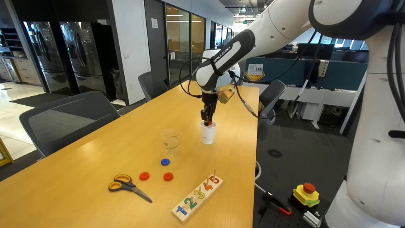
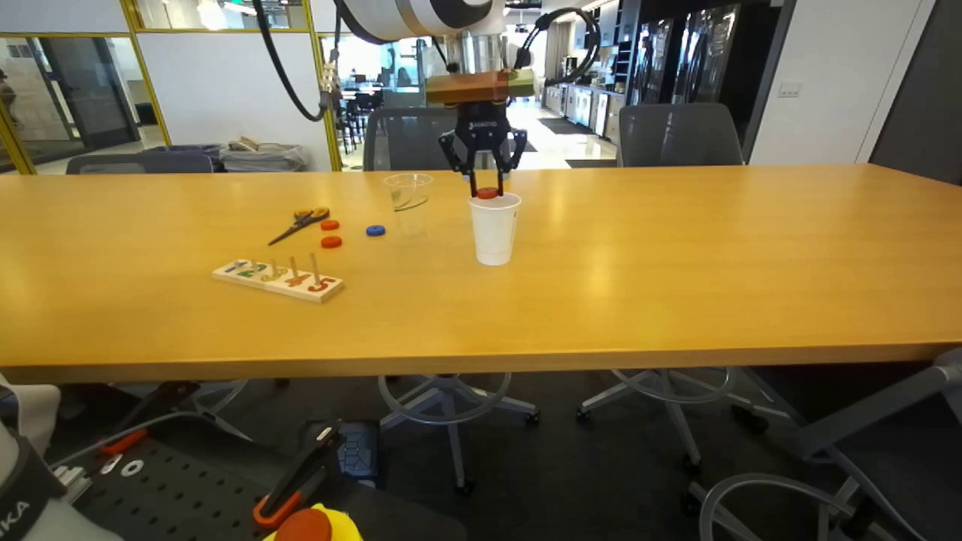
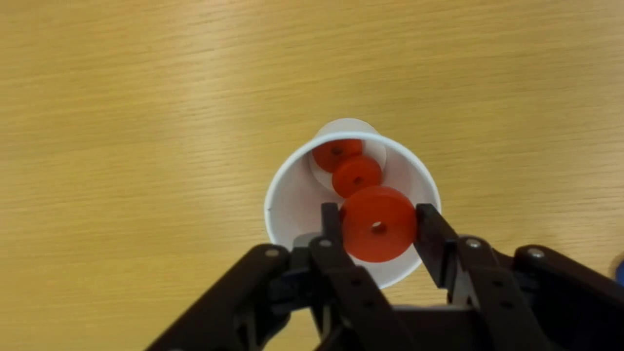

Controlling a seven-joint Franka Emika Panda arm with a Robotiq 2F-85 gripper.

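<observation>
My gripper is shut on a red ring with a small hole in its middle. It holds the ring at the mouth of a white paper cup, which stands upright on the table. Deeper in the cup, the wrist view shows two more red rings, one partly overlapping the other. Outside the cup, two red rings and a blue ring lie flat. A wooden peg board with the numbers 1 to 5 has bare pegs.
A clear cup stands beside the white one, near the blue ring. Scissors lie past the red rings. In exterior view 2, the table right of the white cup is clear.
</observation>
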